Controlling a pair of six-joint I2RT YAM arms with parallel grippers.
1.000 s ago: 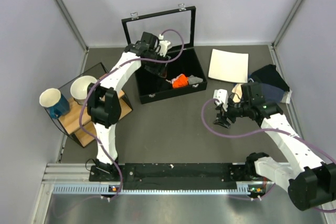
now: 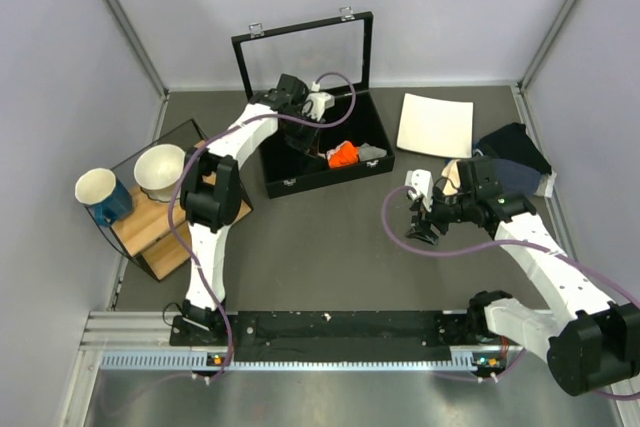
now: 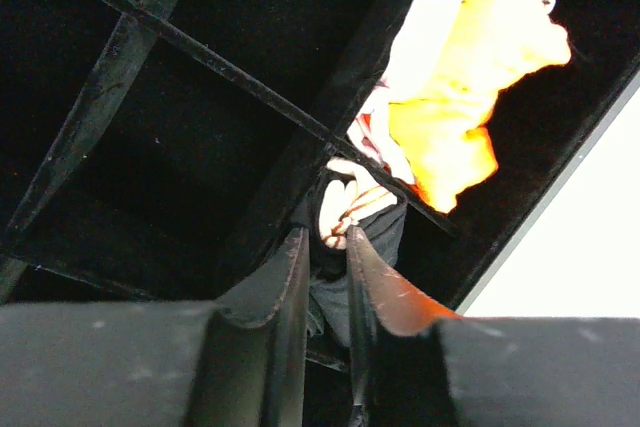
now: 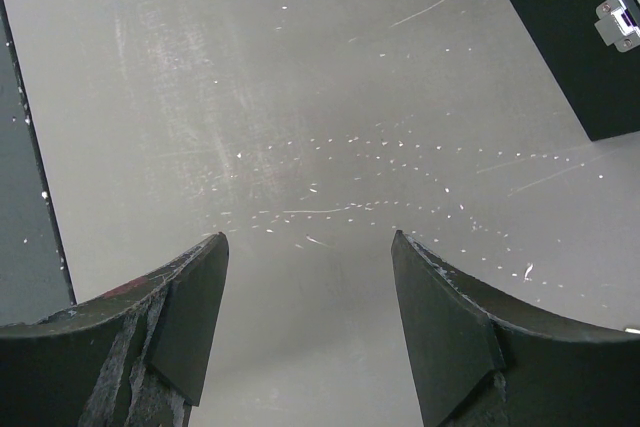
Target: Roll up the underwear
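In the left wrist view a dark cloth roll with a pale striped part sits in a compartment of the black box, against a thin divider. My left gripper points down at it, its fingers nearly together on dark cloth. Seen from the top, that gripper reaches into the box, its tips partly hidden by the arm. Beyond the divider lies an orange bundle beside pinkish and white cloth. My right gripper hovers over bare table with a wide gap and nothing between its fingers.
The black box has its framed lid raised at the back; a grey roll lies at its right. A white board and dark folded cloths occupy the right. A mug shelf stands left. The middle table is clear.
My left gripper has shifted slightly to the right and towards the front of the box. The right arm and the orange bundle look unmoved.
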